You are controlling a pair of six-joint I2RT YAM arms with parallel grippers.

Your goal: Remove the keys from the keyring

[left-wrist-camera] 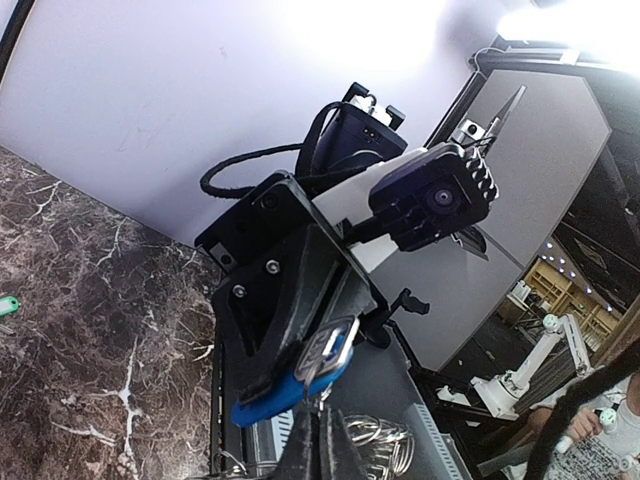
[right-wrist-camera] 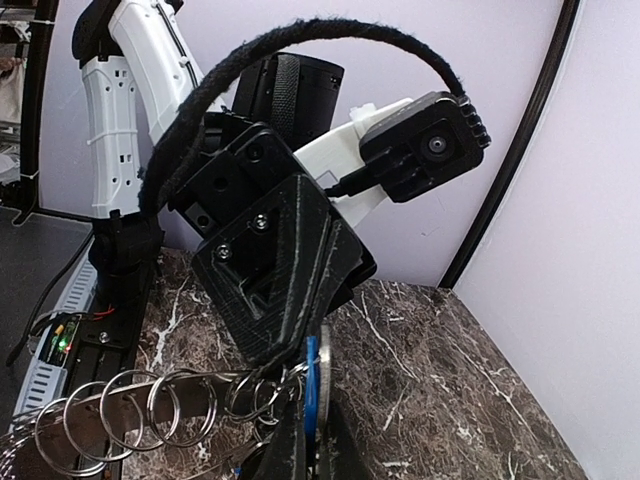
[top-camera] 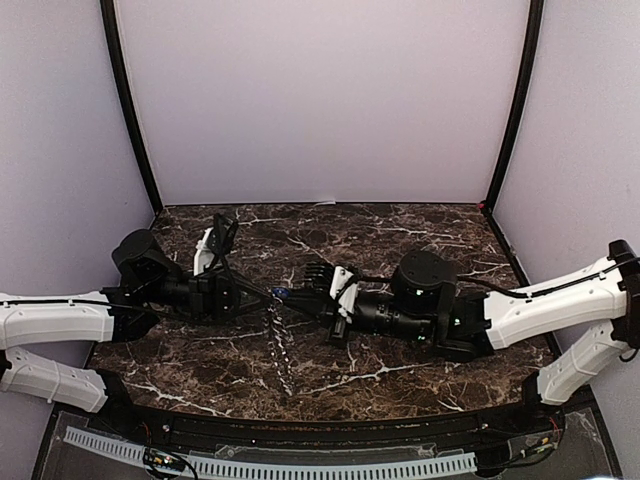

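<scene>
A blue key (top-camera: pixel 279 292) tag is held at the tip of my right gripper (top-camera: pixel 285 297), over the middle-left of the table. The left wrist view shows its blue edge (left-wrist-camera: pixel 280 402) between the right fingers, with a bright metal part (left-wrist-camera: pixel 328 348) beside it. My left gripper (top-camera: pixel 266 297) meets it from the left, shut on the thin wire of the keyring. The coiled metal keyring (top-camera: pixel 280 350) hangs down from that meeting point; its loops (right-wrist-camera: pixel 180 405) show large in the right wrist view. Exactly where key and ring join is hidden by the fingers.
A small green item (left-wrist-camera: pixel 8 305) lies on the dark marbled table (top-camera: pixel 400 240) at the left edge of the left wrist view. The back and right of the table are clear. A slotted metal rail (top-camera: pixel 330 466) runs along the front.
</scene>
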